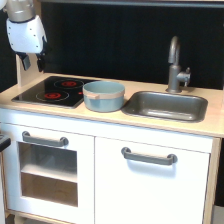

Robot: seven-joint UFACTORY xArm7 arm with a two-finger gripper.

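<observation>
At the upper left hangs my gripper (33, 62), below a pale grey wrist body (28, 36). Its dark finger parts are small against the wall, and whether they are open or shut cannot be made out. No object shows beneath it. Lower and to the right, a blue-grey pot (104, 97) stands upright on the wooden counter (140, 121), apart from the gripper. The pot sits between the black stovetop (55, 91) and the sink (165, 105); its inside is mostly hidden.
A dark faucet (177, 68) rises behind the sink. Below are the oven door (49, 188) and a white cabinet door with a grey handle (149, 156). Bare counter runs along the front edge. A dark piece (4, 142) pokes in at the left edge.
</observation>
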